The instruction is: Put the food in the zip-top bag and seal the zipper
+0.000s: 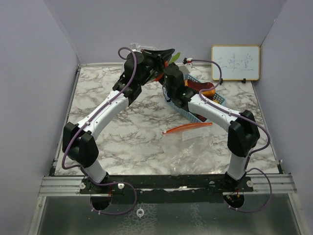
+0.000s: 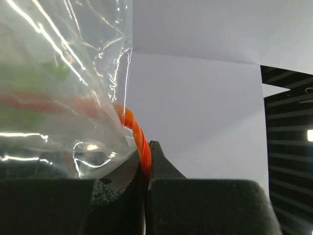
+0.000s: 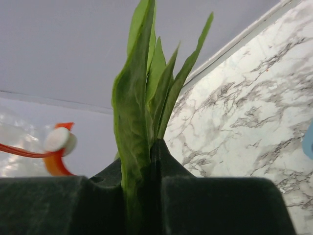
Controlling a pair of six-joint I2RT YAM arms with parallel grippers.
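My left gripper is shut at the edge of a clear plastic bag (image 2: pixel 44 117), with the orange zipper strip (image 2: pixel 128 117) at its fingertips; greenish shapes show faintly through the plastic. My right gripper is shut on a bunch of long green leaves (image 3: pixel 134 98), held upright. In the right wrist view the bag's orange zipper with a white slider (image 3: pixel 57 139) is to the left of the leaves. In the top view both grippers meet at the back centre, partly hiding bag and leaves (image 1: pixel 174 57).
A blue basket (image 1: pixel 217 99) of food sits right of centre. A second clear bag with an orange zipper (image 1: pixel 188 126) lies flat at the front. A small whiteboard (image 1: pixel 235 62) stands at the back right. The left of the counter is clear.
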